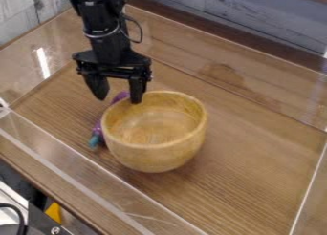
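Note:
A tan bowl [160, 141] sits upright on the wooden table, its hollow facing up. A purple object [96, 136] lies mostly hidden behind and beside its left side. Just above the bowl's back left rim hangs my black gripper [118, 86], its fingers apart around the top of the purple piece at the rim; nothing is clearly held.
The wooden table [255, 76] is clear to the right and behind. At the lower left the table edge drops to a dark area with cables and a small yellow item.

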